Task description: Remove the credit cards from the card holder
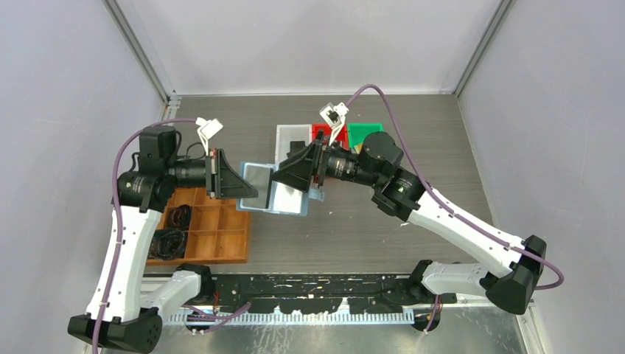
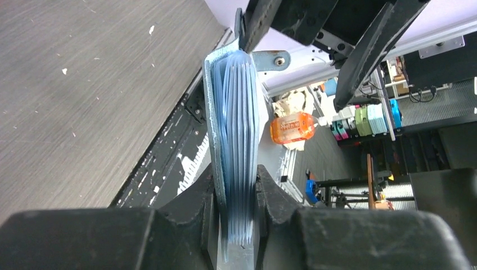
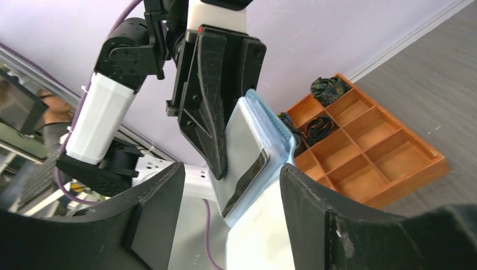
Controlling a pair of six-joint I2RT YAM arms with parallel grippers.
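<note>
My left gripper is shut on the light-blue card holder (image 2: 239, 107), whose translucent sleeves stand in a tight stack between its fingers. In the top view the holder (image 1: 287, 200) hangs above the table, with a grey panel near the left gripper (image 1: 256, 193) and a white panel to the right. The right gripper (image 1: 276, 177) is at the holder's upper edge. In the right wrist view its fingers (image 3: 154, 208) stand wide apart, with a white panel (image 3: 261, 233) in the space between and below them. I cannot make out single cards.
A wooden compartment tray (image 1: 225, 259) with black cables lies under the left arm. White (image 1: 283, 134), red (image 1: 318, 127) and green (image 1: 366, 129) bins stand at the back, partly covered by the right arm. The table's right side is clear.
</note>
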